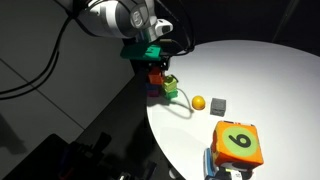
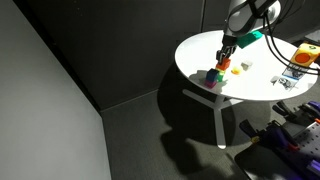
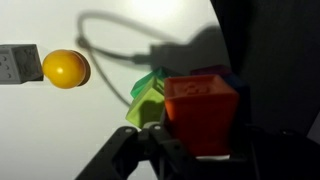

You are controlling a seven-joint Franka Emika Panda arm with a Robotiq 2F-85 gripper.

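Observation:
My gripper is shut on a red-orange block (image 3: 200, 112), which fills the space between its fingers in the wrist view. In exterior view 1 the red-orange block (image 1: 155, 76) sits directly above a dark blue-purple block (image 1: 153, 91); whether the two touch cannot be told. Right beside them are green blocks (image 1: 171, 84), one yellow-green on top of a darker green one. From above, the yellow-green block (image 3: 150, 103) lies just left of the held block, which hides most of the dark block behind it.
An orange ball (image 1: 198, 102) and a grey cube (image 1: 218, 106) lie to the right of the blocks. Nearer the front stands a large orange-and-green numbered cube (image 1: 236, 145). The white round table (image 1: 270, 80) has its edge close to the stack; its far side is clear.

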